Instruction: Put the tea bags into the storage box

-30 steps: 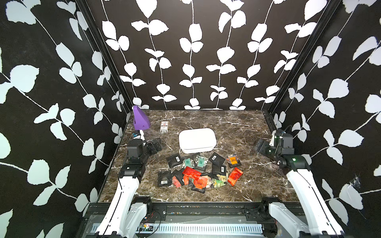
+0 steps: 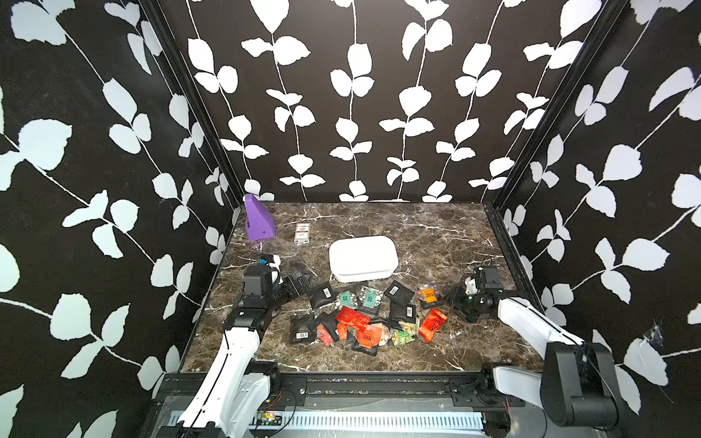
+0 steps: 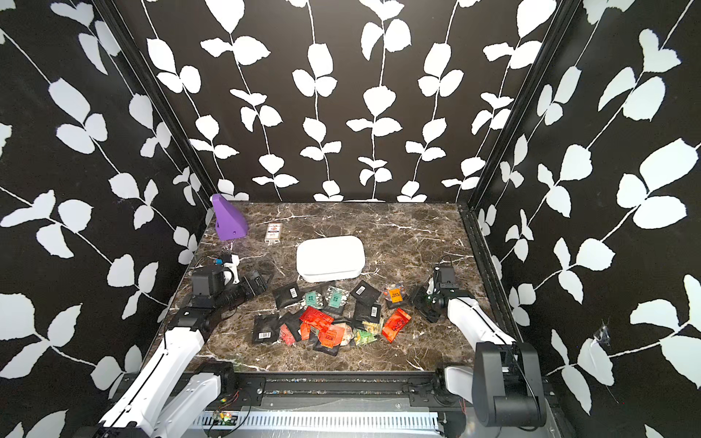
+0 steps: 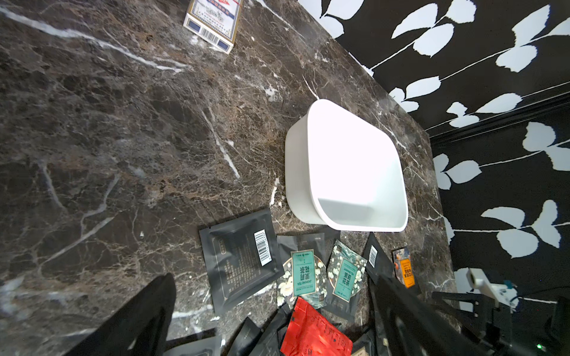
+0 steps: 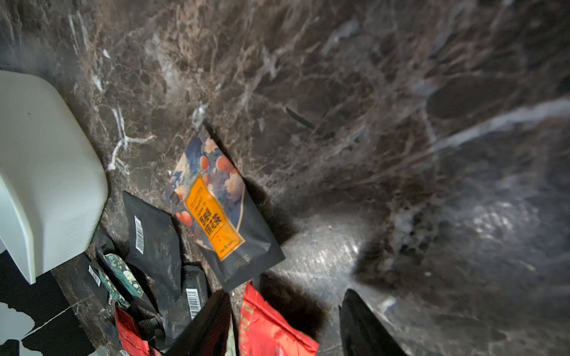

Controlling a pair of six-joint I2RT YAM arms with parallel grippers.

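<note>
An empty white storage box (image 4: 356, 166) stands mid-table, its open top visible in the left wrist view. In front of it lies a loose pile of tea bags, among them black (image 4: 240, 258), green-labelled (image 4: 304, 273) and red (image 4: 314, 332) packets. At the pile's right end are an orange-labelled tea bag (image 5: 216, 216) and a red tea bag (image 5: 270, 326). My left gripper (image 2: 303, 283) is open left of the pile, nothing between its fingers. My right gripper hovers just right of the pile, fingers parted; the red tea bag lies below and partly beside its left finger.
A purple block (image 2: 259, 219) and a small card box (image 2: 301, 233) sit at the back left. Dark patterned walls close in the table's sides and back. Bare marble (image 2: 438, 233) lies behind and right of the box.
My right arm has come down and leftward, toward the orange-labelled and red tea bags. My left gripper has shifted slightly right and forward. Tea bags and box look unmoved.
</note>
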